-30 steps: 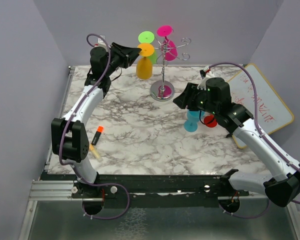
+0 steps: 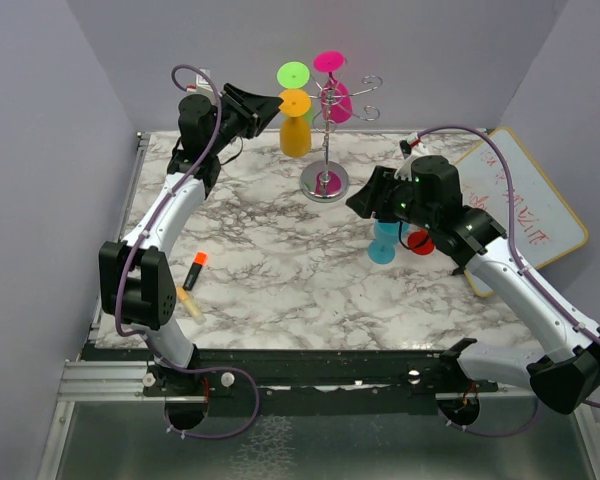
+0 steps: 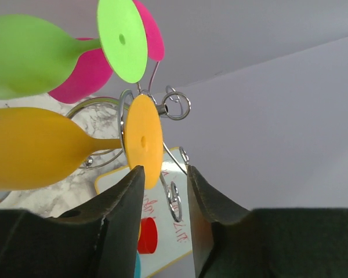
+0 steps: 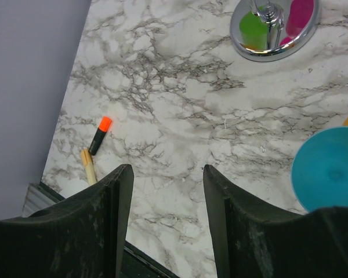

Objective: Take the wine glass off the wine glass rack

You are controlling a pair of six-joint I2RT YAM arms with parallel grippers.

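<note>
An orange wine glass [image 2: 295,137] hangs bowl-down from the metal rack [image 2: 327,130]. Its round foot [image 3: 144,142] faces my left gripper, whose fingers stand apart again; the foot's lower edge shows beside one fingertip. Whether they touch, I cannot tell. A green glass [image 3: 32,55] and a pink one [image 2: 330,62] hang on the rack too. Over the table's right half, my right gripper is open and empty.
A blue glass [image 2: 382,250] and a red one [image 2: 420,243] stand below my right arm. A whiteboard [image 2: 520,190] lies at the right. Two markers [image 2: 195,270] lie at the left; the middle of the table [image 2: 280,270] is clear.
My left gripper has just closed its fingers by the orange glass's foot without getting hold of it. The orange glass's bowl has swung right and slightly back on the rack. The right arm is still.
</note>
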